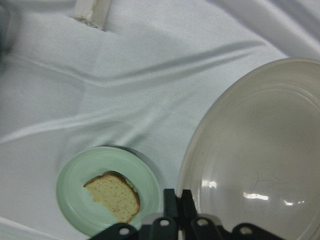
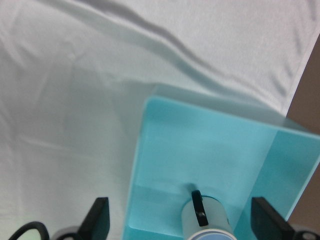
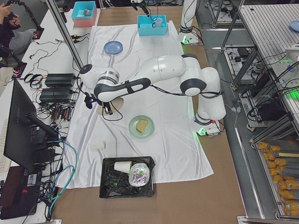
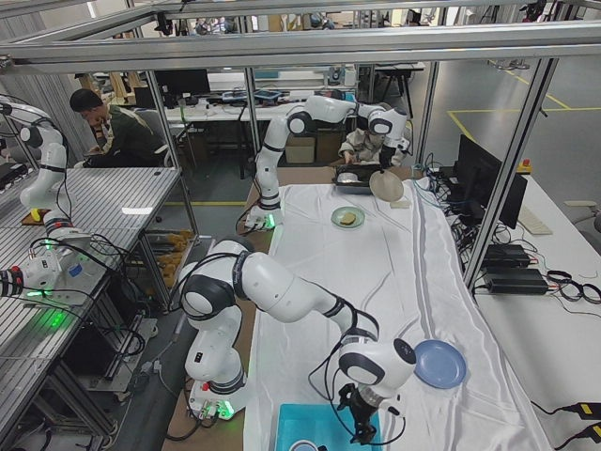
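Note:
My left gripper is shut on the rim of a large beige plate (image 1: 255, 145), held tilted over the white cloth, left of a green plate (image 1: 75, 195) with a bitten bread slice (image 1: 112, 197) in the camera left view. A blue plate (image 4: 439, 363) lies near the far end. My right gripper is open above a blue bin (image 2: 200, 140) holding a light mug (image 2: 207, 225) with a black handle.
A black tray (image 3: 107, 186) with a white cup (image 3: 122, 166) and a foil container (image 3: 139, 174) sits at the near end. A small white object (image 3: 97, 145) lies on the cloth. The cloth's middle is largely clear.

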